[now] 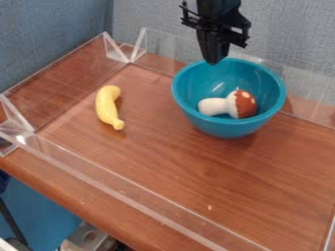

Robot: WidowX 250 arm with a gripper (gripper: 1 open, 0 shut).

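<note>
A black gripper (214,44) hangs high at the top centre, above the back of a blue bowl (197,113). Its fingertips point down and are clear of the bowl; whether they are open or shut is hard to tell. Inside the bowl lies a toy mushroom with a white stem and a red, white-spotted cap (241,102). A yellow banana (110,108) lies on the wooden table (157,186), left of the bowl.
Clear low walls (53,157) edge the table. The front and right parts of the wooden surface are bare. A grey padded wall stands behind, and a blue floor shows at the lower left.
</note>
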